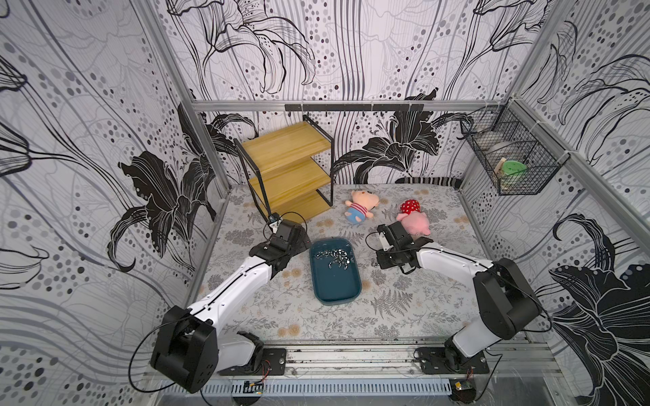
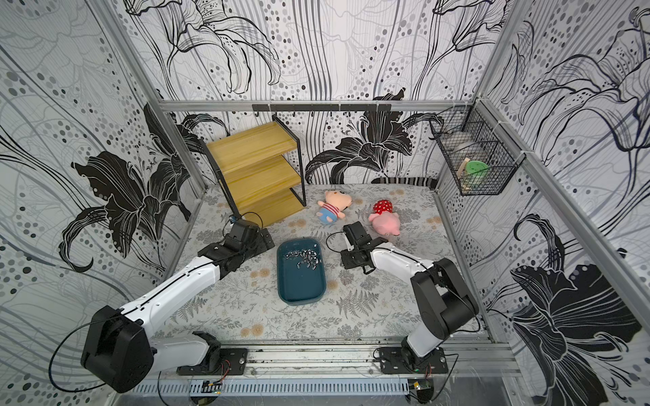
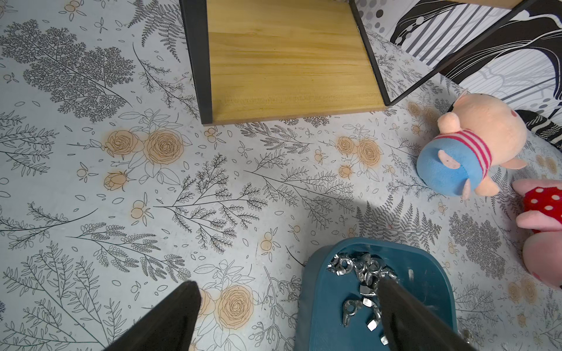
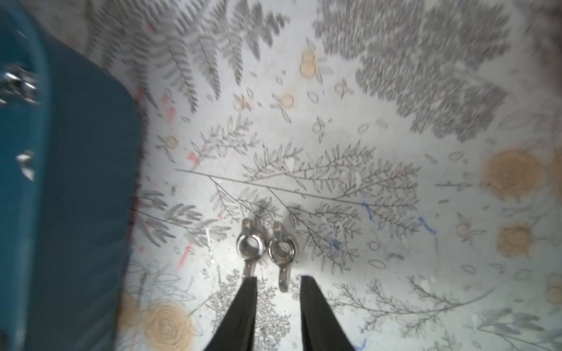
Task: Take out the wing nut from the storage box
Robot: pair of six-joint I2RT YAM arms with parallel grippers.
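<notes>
The dark teal storage box (image 1: pixel 336 288) holds a cluster of silver wing nuts (image 3: pixel 370 272) toward its back. Two wing nuts (image 4: pixel 281 250) lie side by side on the table just right of the box, in the right wrist view. My right gripper is over them, its fingers a little apart with nothing clearly between them. My left gripper hangs left of the box, its fingers wide apart with nothing between them.
A wooden three-tier shelf (image 1: pixel 291 162) stands at the back left. Two plush toys (image 1: pixel 362 206) (image 1: pixel 413 221) lie behind the box. A wire basket (image 1: pixel 514 186) hangs on the right wall. The table's front is mostly clear.
</notes>
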